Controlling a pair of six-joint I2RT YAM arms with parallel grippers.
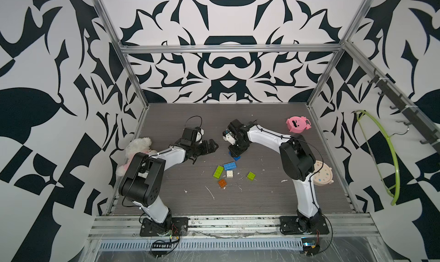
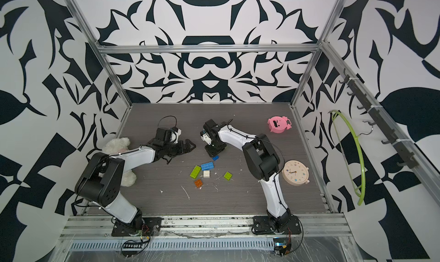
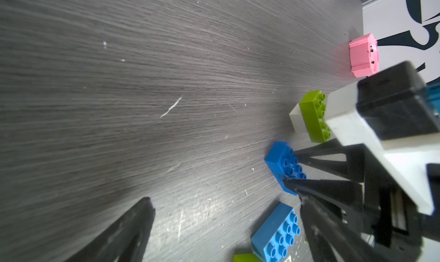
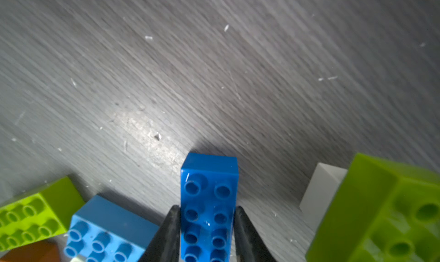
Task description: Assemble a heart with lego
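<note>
In the right wrist view, a dark blue brick point(image 4: 210, 207) lies at bottom centre. My right gripper has one finger along each of its long sides, very close or touching; whether they press on it cannot be told. My left gripper stands open and empty above bare table, left of the bricks. Near the blue brick, a large green brick point(image 4: 389, 207) sits against or over a white piece point(image 4: 323, 193); the right arm hides this pair from above. A lighter blue brick point(image 1: 229, 166), green brick point(image 1: 218, 171), white brick point(image 1: 229, 174), orange brick point(image 1: 222, 183) and small green brick point(image 1: 251, 175) lie in front.
A pink toy point(image 1: 298, 124) is at the back right, and a round beige clock point(image 2: 295, 172) stands at the right edge. A plush toy point(image 2: 116, 146) lies behind the left arm. Free table extends behind the grippers and along the front.
</note>
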